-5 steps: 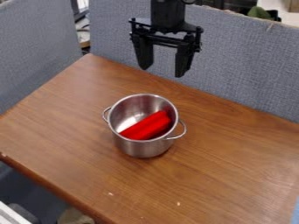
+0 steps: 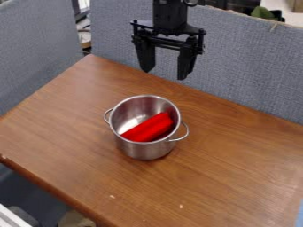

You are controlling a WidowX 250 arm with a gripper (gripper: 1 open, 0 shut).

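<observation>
A black gripper (image 2: 167, 64) hangs at the top centre above the back of the table, its two fingers wide open with nothing between them. Below it, toward the middle of the table, stands a steel pot (image 2: 135, 150) with two side handles. A red cylindrical object (image 2: 148, 128) lies tilted inside the pot.
The wooden table (image 2: 231, 164) is otherwise bare, with free room on both sides of the pot. Grey padded panels (image 2: 243, 66) border it at the back and left. The table's front edge runs along the lower left.
</observation>
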